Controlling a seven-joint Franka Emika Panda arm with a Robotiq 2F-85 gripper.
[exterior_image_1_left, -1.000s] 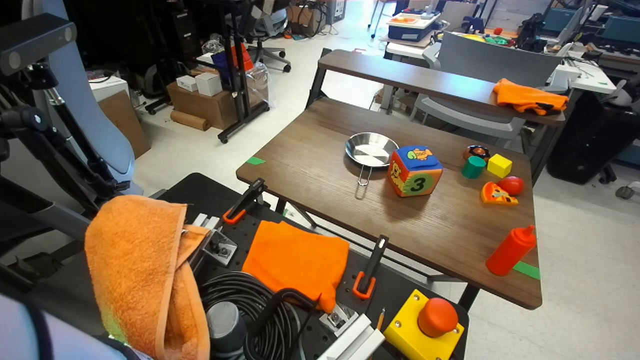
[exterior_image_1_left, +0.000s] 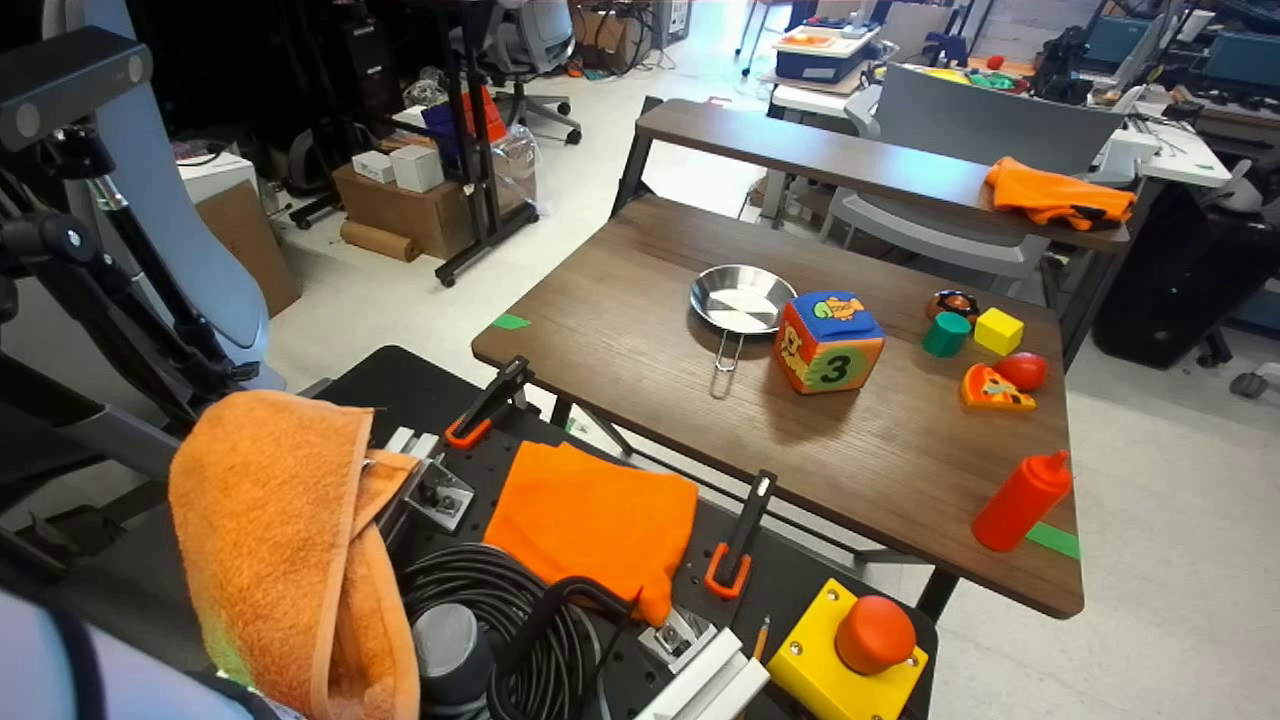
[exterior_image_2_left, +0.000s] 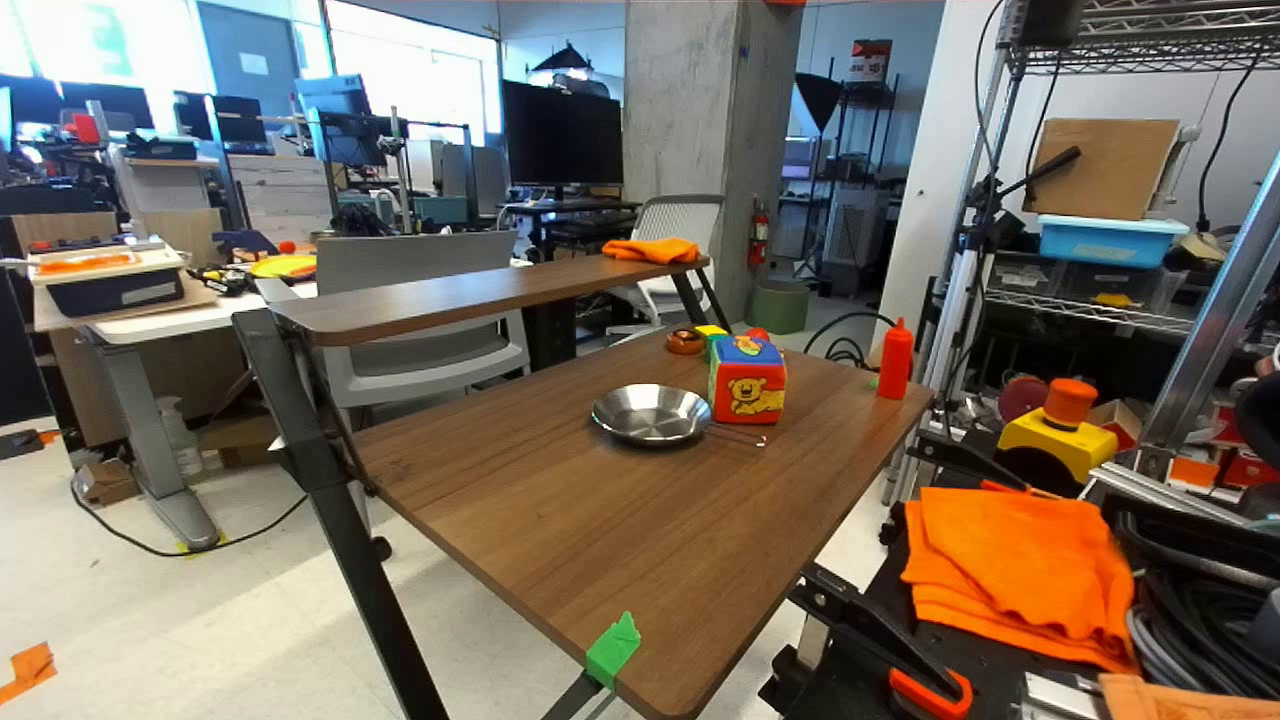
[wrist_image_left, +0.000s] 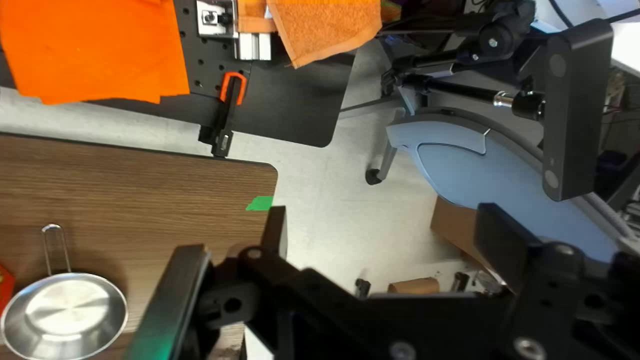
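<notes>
In the wrist view my gripper stands wide open, with nothing between its fingers; floor shows through the gap. Neither exterior view shows it. At the lower left of the wrist view lies a shiny metal pan (wrist_image_left: 66, 315) on the brown table (wrist_image_left: 150, 198), apart from the gripper. A colourful soft cube (exterior_image_1_left: 830, 344) sits right beside the pan (exterior_image_1_left: 741, 300) in exterior view 1. Toward the table's right end are a green cylinder (exterior_image_1_left: 947, 335), a yellow block (exterior_image_1_left: 998, 331), a red ball (exterior_image_1_left: 1022, 371), a pizza slice (exterior_image_1_left: 993, 389) and an upright red bottle (exterior_image_1_left: 1020, 504).
A raised shelf (exterior_image_1_left: 828, 160) runs along the table's back, with an orange cloth (exterior_image_1_left: 1056, 194) at one end. The black cart (exterior_image_1_left: 384, 378) carries clamps, cables, cloths and a yellow box with a red button (exterior_image_1_left: 873, 634). The table's left part is clear.
</notes>
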